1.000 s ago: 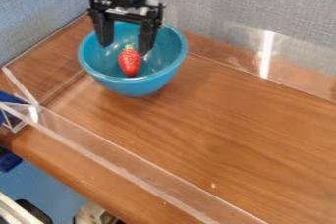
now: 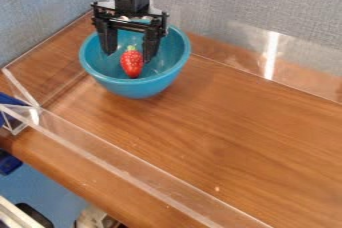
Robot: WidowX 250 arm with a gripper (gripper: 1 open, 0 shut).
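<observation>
A teal bowl [image 2: 147, 84] stands near the back left of the wooden table. Inside it lies a red strawberry [image 2: 131, 62]. My black gripper [image 2: 130, 42] hangs over the bowl's back half, just behind and above the strawberry, its fingers open on either side with nothing held.
The table [image 2: 234, 147] is clear to the right and front. Grey padded walls rise at the back and left. Clear plastic edging runs along the table's left front, with a blue object [image 2: 8, 112] at the far left edge.
My gripper has shifted slightly over the bowl, staying open. The bowl and strawberry look unmoved.
</observation>
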